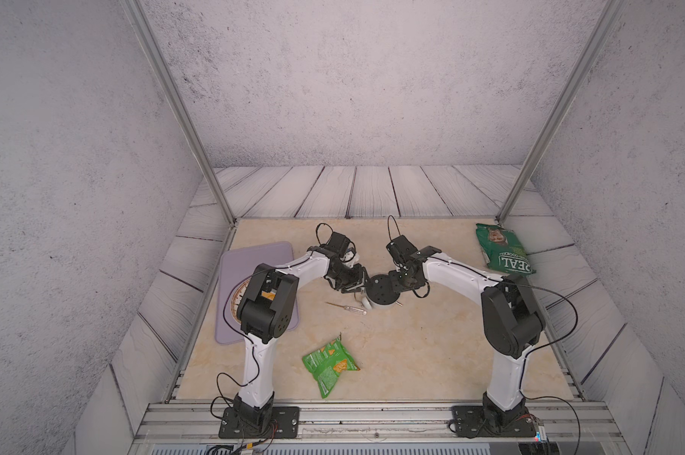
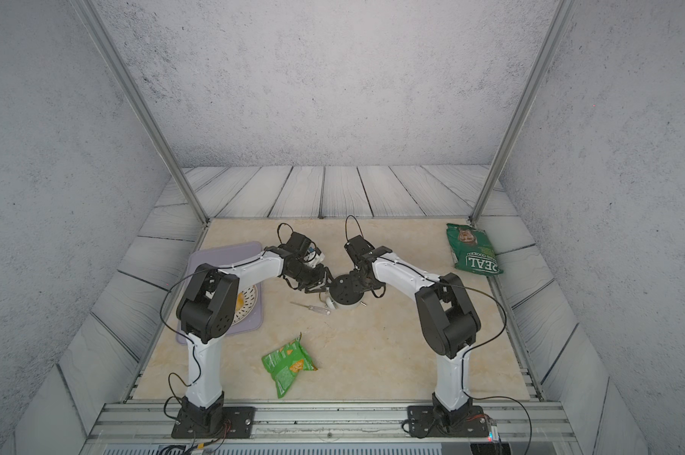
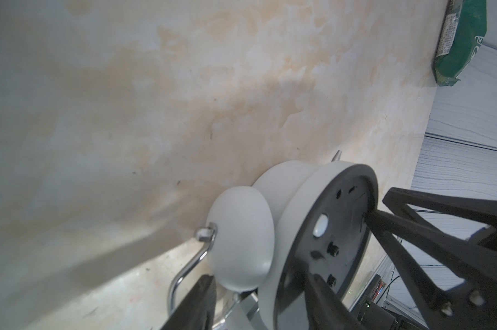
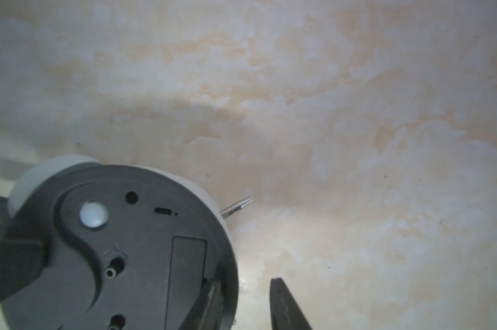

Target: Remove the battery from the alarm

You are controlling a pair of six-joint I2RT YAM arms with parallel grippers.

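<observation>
The alarm clock [image 1: 381, 290] lies face down mid-table, its black back up; the left wrist view shows its white body, a white bell [image 3: 241, 236] and a wire handle [image 3: 182, 275]. A rectangular panel outline [image 4: 186, 269] marks its back in the right wrist view; no battery shows. My left gripper is part open at the bell side, the clock's edge between its fingers, contact unclear. On the opposite side, my right gripper stands part open over the clock's rim, one finger above the black back and the other outside over the table.
A screwdriver [image 1: 347, 307] lies just left of the clock. Nearer the front edge is a green snack bag [image 1: 331, 366]; another green bag [image 1: 504, 248] sits back right. A purple board [image 1: 240, 258] with a plate occupies the left. The right-front table is clear.
</observation>
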